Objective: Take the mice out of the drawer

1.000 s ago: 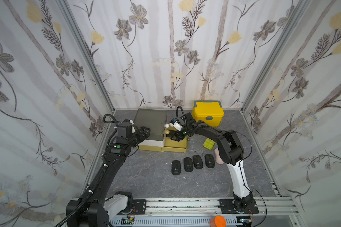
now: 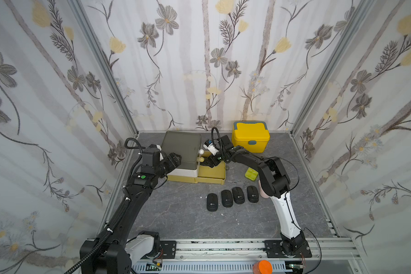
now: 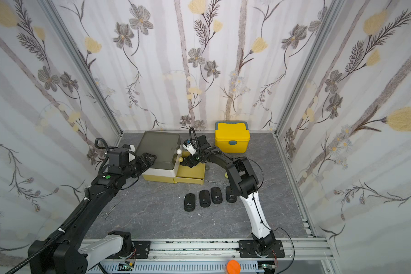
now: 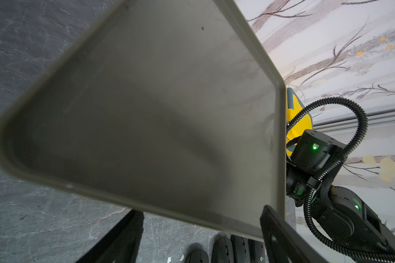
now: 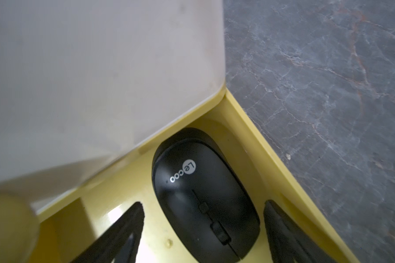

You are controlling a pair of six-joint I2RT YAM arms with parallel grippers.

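A black mouse point(image 5: 201, 197) lies in the back corner of the pulled-out yellow drawer point(image 2: 211, 175), seen closely in the right wrist view. My right gripper is over it, open, with one finger point(image 5: 129, 228) on each side and no visible grip on the mouse. In the left wrist view my left gripper has its fingers apart above the grey top of the drawer cabinet point(image 4: 171, 109), with nothing between them. On the table in front of the drawer, several black mice point(image 2: 227, 198) stand in a row.
The cabinet's white front and a round yellow knob point(image 5: 8, 228) border the drawer mouse closely. A yellow box point(image 2: 251, 139) stands at the back. Right of the drawer are a small yellow-green item point(image 2: 251, 174) and a pink object, partly covered by the right arm. The front table is clear except for the row of black mice.
The right arm has shifted slightly left, its elbow now covering more of the pink object. Its gripper has moved a little over the drawer. The left arm and the mice on the table look unchanged.
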